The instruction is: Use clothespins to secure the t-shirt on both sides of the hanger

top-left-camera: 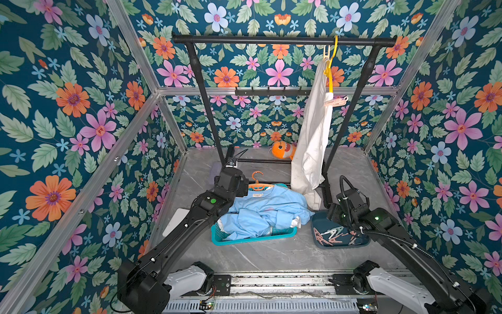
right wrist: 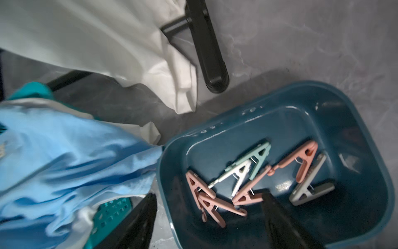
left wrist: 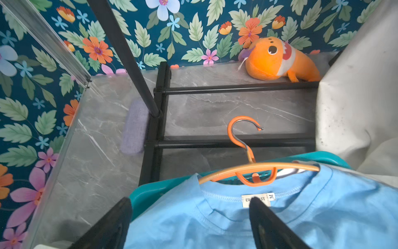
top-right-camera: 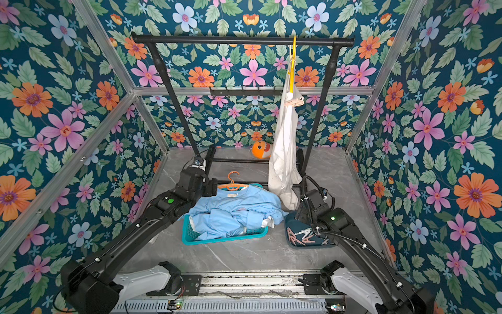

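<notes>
A light blue t-shirt lies heaped in a teal basket, its collar over an orange hanger with the hook up. My left gripper hangs open over the near side of the collar, nothing between its fingers. My right gripper is open above a dark blue bin holding several pink, white, green and grey clothespins. A white garment hangs on a yellow hanger from the rack, with pink clothespins high on it.
The black rack stands at the back, its base bars behind the basket. An orange plush toy lies at the rear wall, a grey pad left of the rack. Floor is clear at far right; a flat white object lies at far left.
</notes>
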